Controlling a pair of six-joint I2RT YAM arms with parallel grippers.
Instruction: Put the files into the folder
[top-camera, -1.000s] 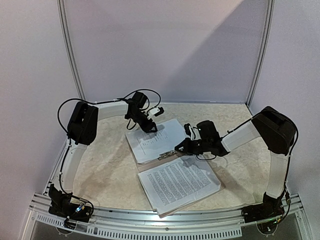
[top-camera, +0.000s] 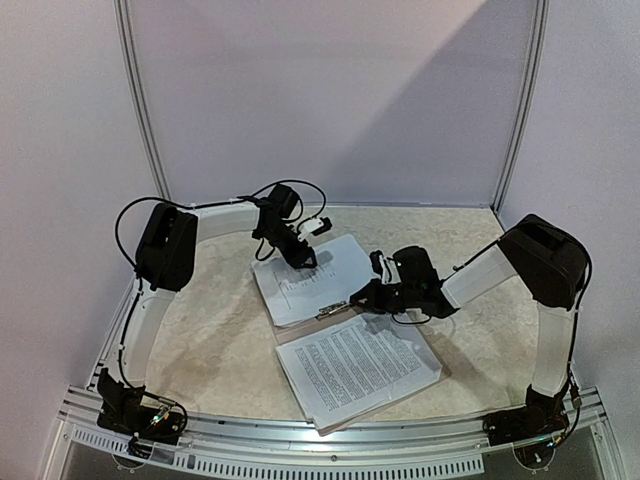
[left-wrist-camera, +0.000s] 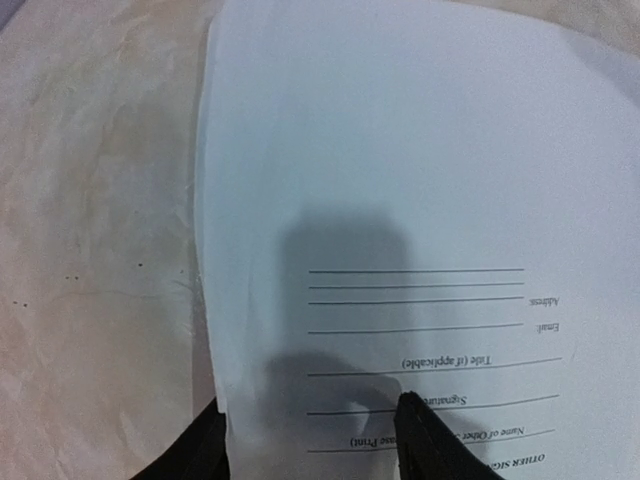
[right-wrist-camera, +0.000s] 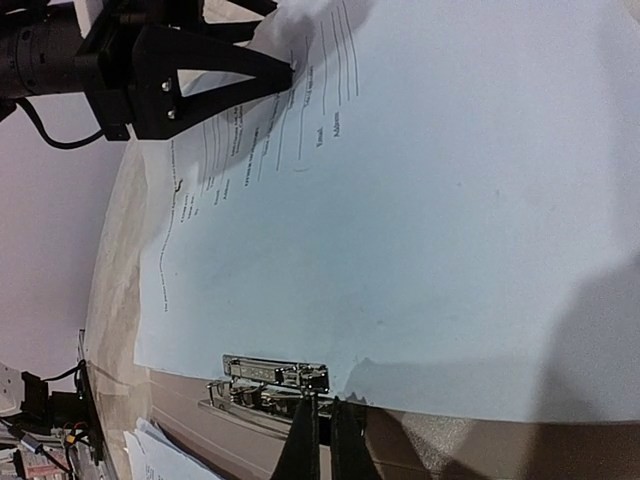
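Note:
An open beige folder (top-camera: 288, 335) lies on the table, with a metal clip (right-wrist-camera: 275, 373) on its spine. White sheets with form lines (top-camera: 335, 275) cover its far half. Over the left side of these sheets, my left gripper stands part open, its fingers (left-wrist-camera: 430, 445) apart at the paper, one near the left edge. Whether they touch the sheet I cannot tell. My right gripper is shut right at the clip's end, and no object shows between its fingertips. A printed stack (top-camera: 360, 365) rests on the near half.
Bare table (top-camera: 210, 330) is free left of the folder, and also on the right below the right arm (top-camera: 490, 275). Grey walls (top-camera: 330, 100) close off the back and sides. A metal rail (top-camera: 330, 430) runs along the front edge.
Over the last second the left gripper has shifted slightly to the right and the right gripper slightly right and nearer. The folder and its papers look almost unmoved.

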